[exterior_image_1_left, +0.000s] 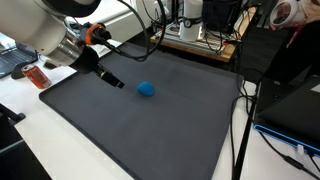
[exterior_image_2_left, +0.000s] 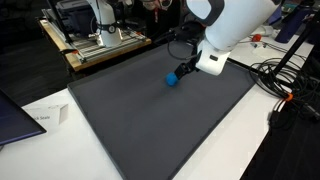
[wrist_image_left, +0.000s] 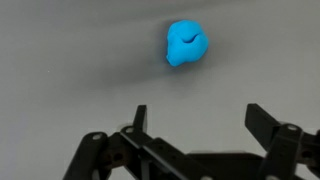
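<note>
A small bright blue lump (exterior_image_1_left: 146, 88) rests on the dark grey board (exterior_image_1_left: 160, 120), and in the wrist view the same blue lump (wrist_image_left: 187, 42) shows near the top, beyond the fingertips. My gripper is open, its two black fingers far apart with only bare board between them. In exterior view 1 the gripper (exterior_image_1_left: 112, 80) hangs left of the lump, clear of it. Exterior view 2 has the blue lump (exterior_image_2_left: 171, 79) just left of the gripper (exterior_image_2_left: 182, 70), where the two look close together.
An orange-red can (exterior_image_1_left: 37, 77) stands at the board's left corner. Dark cables (exterior_image_2_left: 285, 90) lie beside the board. A black device with a blue edge (exterior_image_1_left: 290, 130) sits at the right. Much of the board is bare.
</note>
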